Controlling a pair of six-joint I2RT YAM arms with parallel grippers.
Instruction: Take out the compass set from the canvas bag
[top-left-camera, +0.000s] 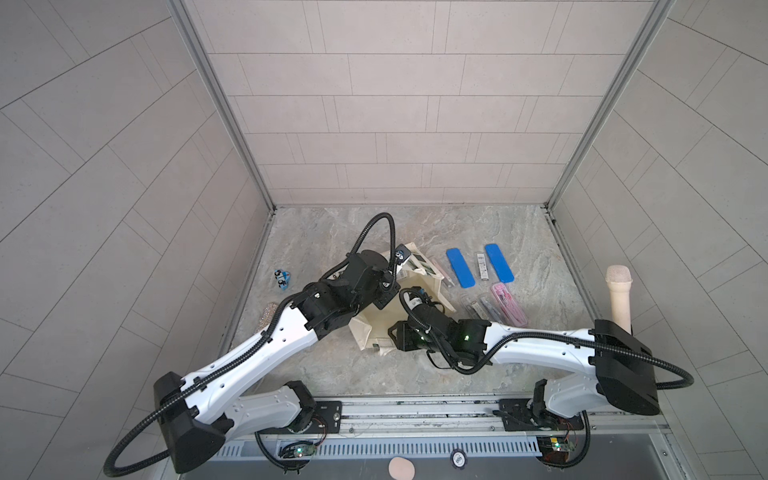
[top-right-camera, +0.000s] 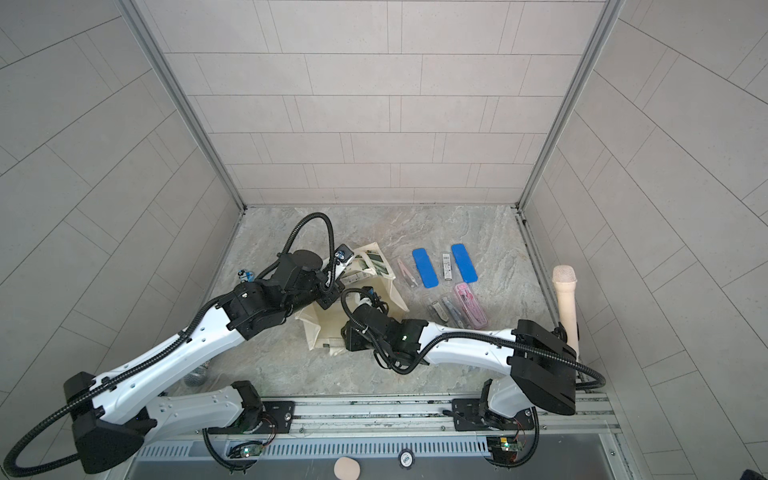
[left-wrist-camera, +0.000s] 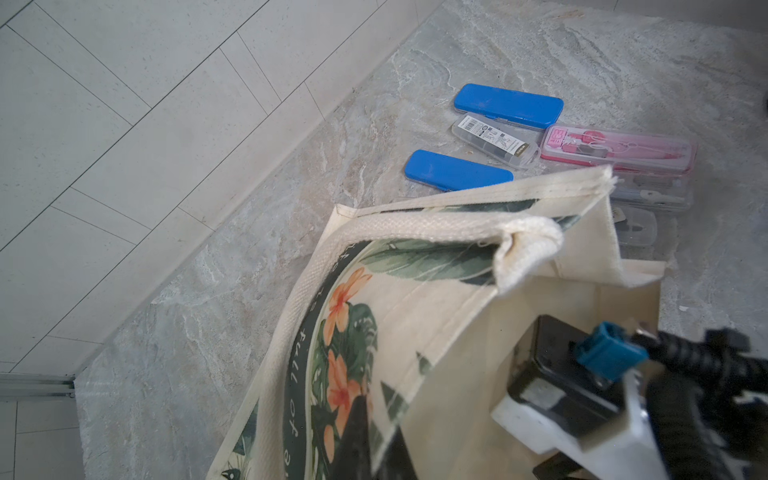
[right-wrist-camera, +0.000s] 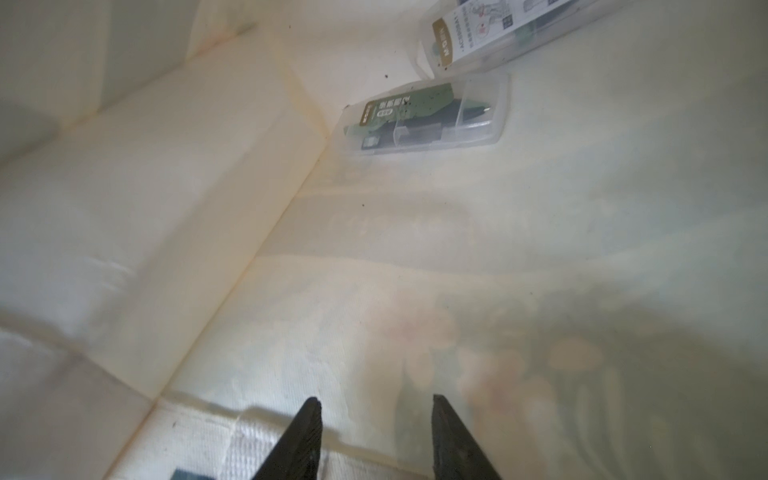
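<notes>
The canvas bag (left-wrist-camera: 376, 304) lies on its side in the middle of the table, floral print and handle showing from the left wrist. My left gripper is at the bag's printed upper side, shut, with no clear view of anything but possibly fabric at its tips. Inside the bag, seen from the right wrist, a clear case with a green label (right-wrist-camera: 420, 116) lies deep at the back, a second clear case (right-wrist-camera: 512, 24) beside it. My right gripper is in the bag's mouth, fingers apart with nothing between them.
Blue cases (top-left-camera: 497, 262), a pink case (top-left-camera: 508, 304) and several clear cases lie right of the bag. A small blue figure (top-left-camera: 281, 278) is at the left. Tiled walls bound the table.
</notes>
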